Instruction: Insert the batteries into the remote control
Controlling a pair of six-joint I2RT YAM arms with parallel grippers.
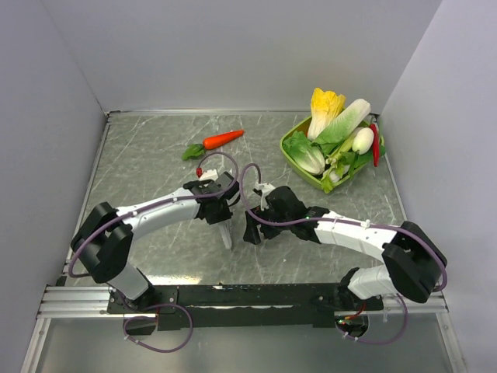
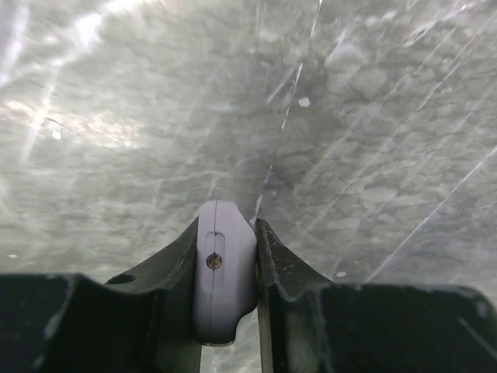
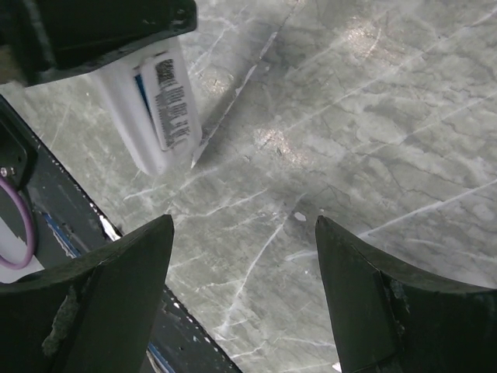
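A white remote control (image 1: pixel 226 235) is gripped near one end by my left gripper (image 1: pixel 219 214), its other end pointing toward the front edge. Between the left fingers, the left wrist view shows the remote's pale end (image 2: pixel 224 272) with a small screw hole. From the right wrist view, the remote (image 3: pixel 159 113) hangs tilted at upper left, with a barcode label and a blue sliver beside it. My right gripper stands open and empty, just right of the remote in the top view. I cannot make out any separate battery.
A green basket of vegetables (image 1: pixel 291 162) stands at the back right, and a carrot (image 1: pixel 223 139) lies at the back. The grey marble tabletop (image 1: pixel 155 171) is bare at left and in front. A dark rail (image 1: pixel 248 295) runs along the front edge.
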